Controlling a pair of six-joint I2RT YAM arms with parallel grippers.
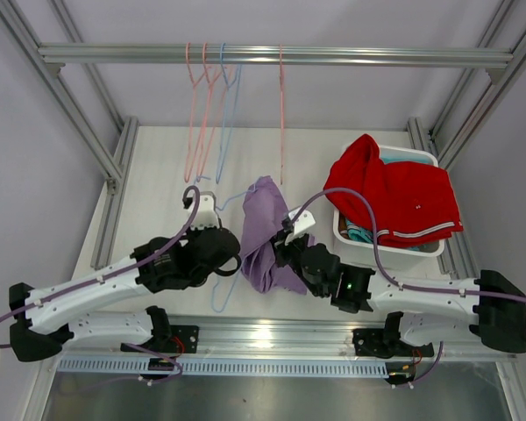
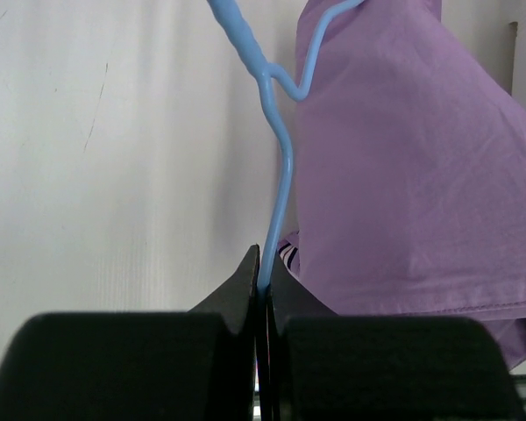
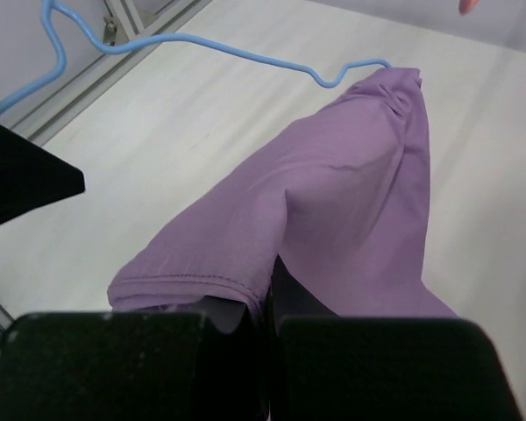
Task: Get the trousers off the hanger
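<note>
Purple trousers point(image 1: 265, 219) hang from a blue hanger, whose far end still runs under the cloth at the top, as the right wrist view point(image 3: 351, 66) also shows. My left gripper is shut on the blue hanger's wire, left of the trousers. My right gripper is shut on the trousers' hemmed edge, with the cloth rising away from it toward the hanger.
Pink and blue hangers point(image 1: 202, 123) hang on the metal rail point(image 1: 333, 54) above. A white basket point(image 1: 362, 252) with red and teal clothes stands at the right. White floor shows left of the trousers.
</note>
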